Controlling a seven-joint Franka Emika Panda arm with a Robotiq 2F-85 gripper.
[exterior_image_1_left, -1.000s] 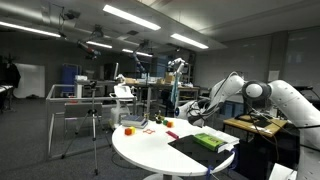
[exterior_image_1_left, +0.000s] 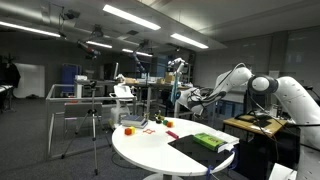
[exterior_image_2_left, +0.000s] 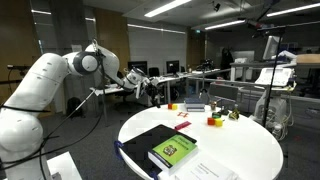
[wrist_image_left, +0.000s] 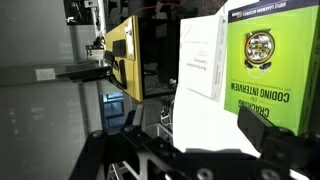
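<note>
High over the table, my gripper (exterior_image_1_left: 183, 103) hangs at the end of the long white arm, clear of the objects. In exterior view 2 the gripper (exterior_image_2_left: 155, 98) appears beyond the far left part of the table. Its two dark fingertips stand wide apart in the wrist view, open and with nothing held. A green book (wrist_image_left: 268, 75), titled for coding interviews, lies flat on the table, partly hidden there by one finger. From exterior view 2, the same book (exterior_image_2_left: 173, 152) rests on a black mat (exterior_image_2_left: 140, 145).
White papers (exterior_image_2_left: 205, 168) lie beside the book. A red object (exterior_image_2_left: 182, 126) sits mid-table. Red and yellow blocks (exterior_image_2_left: 214, 122) and a small stack of grey-blue books are toward the far side. Much of the round white table (exterior_image_1_left: 150, 150) is bare.
The arm has shifted in exterior view 1, its upper links now lying farther right than a second ago. The book and other table objects have stayed put.
</note>
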